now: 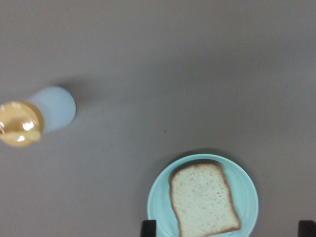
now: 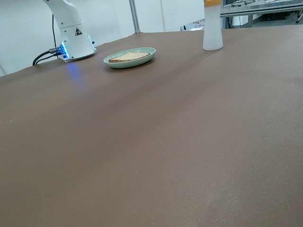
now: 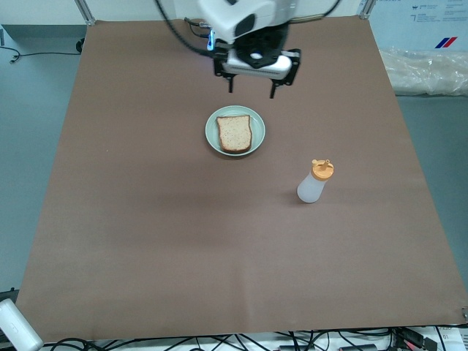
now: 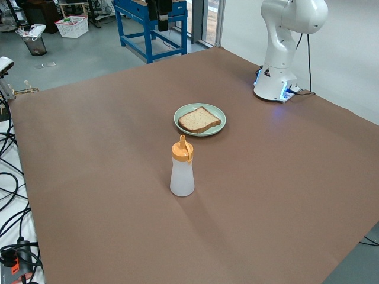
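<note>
A slice of bread (image 3: 234,133) lies on a pale green plate (image 3: 257,142) in the middle-back of the table. A squeeze bottle (image 3: 311,186) with an orange cap stands upright to its right in the left camera view. My gripper (image 3: 251,86) is above the table behind the plate, its two fingers apart with nothing visible between them. In the wrist view the fingertips sit at the bottom edge, spread wide over the bread (image 1: 202,197) and plate, with the bottle (image 1: 54,108) at upper left.
The brown table (image 3: 234,248) is otherwise clear, with wide free room in front and at both sides. The robot's base (image 4: 272,86) stands at the back edge. Cables lie beyond the front edge.
</note>
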